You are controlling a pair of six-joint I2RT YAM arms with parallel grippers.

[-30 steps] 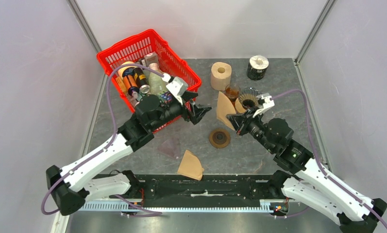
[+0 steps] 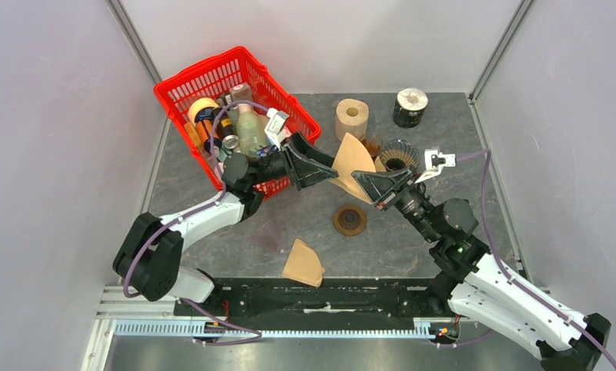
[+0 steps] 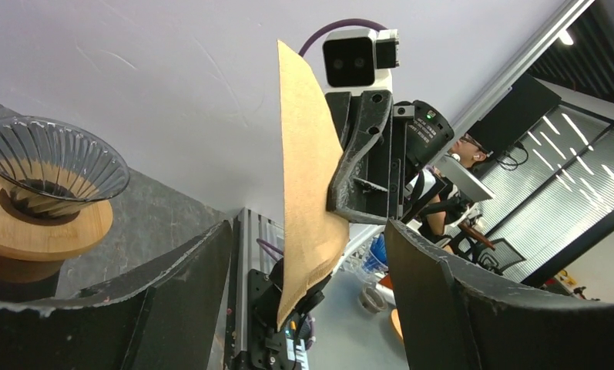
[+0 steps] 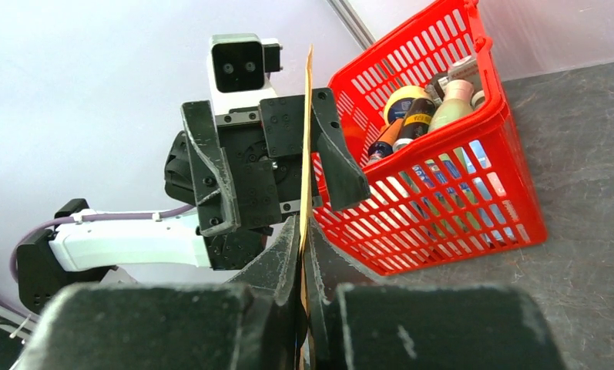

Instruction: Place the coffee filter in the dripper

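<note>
A tan paper coffee filter hangs in the air between the two arms, and my right gripper is shut on its lower edge. Seen edge-on, the filter rises from between the right fingers. My left gripper faces it from the left with its fingers apart. In the left wrist view the filter stands beyond the gap between the left fingers. The ribbed clear dripper sits behind the right gripper; its wooden collar shows in the left wrist view, with no filter visible inside.
A red basket full of bottles stands behind the left arm. At the back are a paper roll and a black can. A round brown disc and another filter lie in front on the grey surface.
My left gripper has turned and come right, up close to the filter. The right gripper has shifted only slightly, and the filter's broad face has swung more towards the top view.
</note>
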